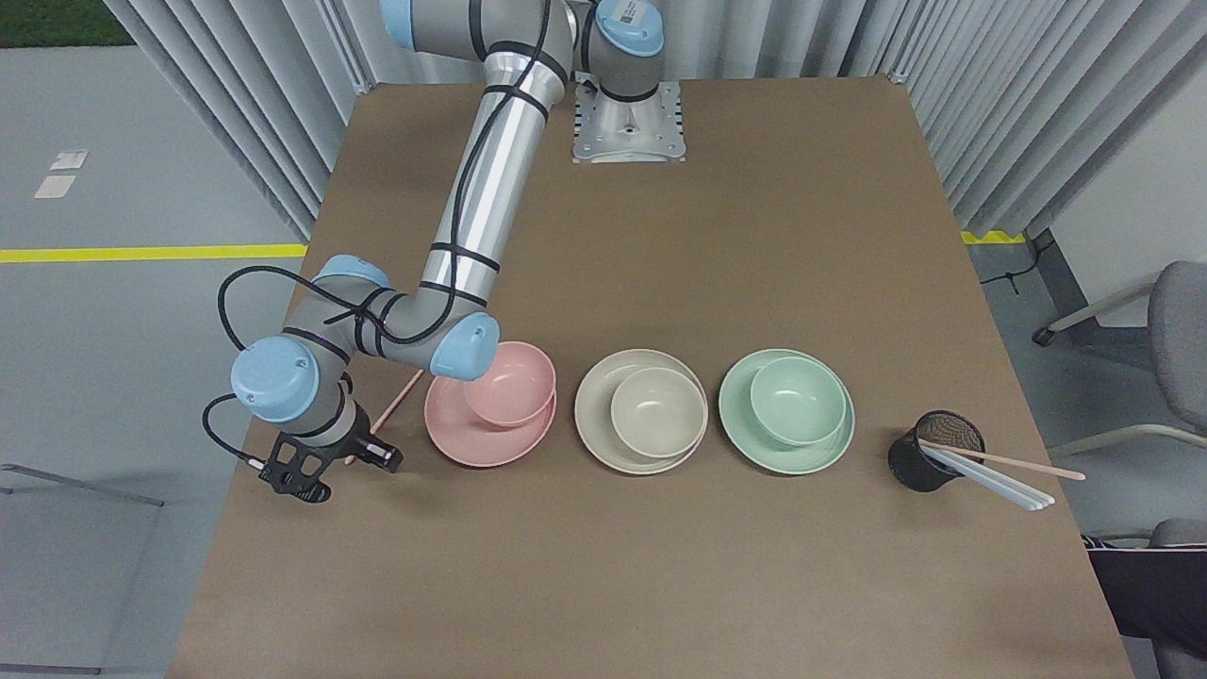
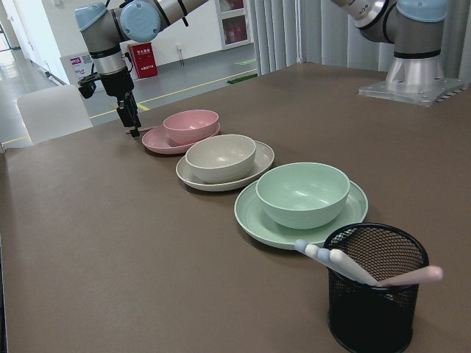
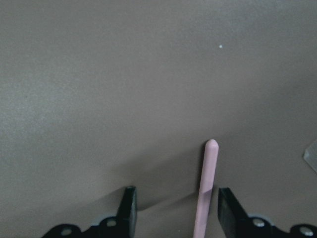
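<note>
A pink chopstick (image 1: 396, 402) lies on the brown table left of the pink plate (image 1: 464, 441) and pink bowl (image 1: 509, 385). The gripper is low over the table; in the wrist view its fingers stand apart, with the end of the chopstick (image 3: 207, 183) between them, nearer the right finger. A black mesh cup (image 1: 928, 453) at the right holds several chopsticks (image 1: 1007, 487).
A cream plate (image 1: 611, 441) with bowl (image 1: 658, 413) and a green plate (image 1: 747, 430) with bowl (image 1: 798, 396) stand in a row right of the pink set. The table's front and back middle are clear.
</note>
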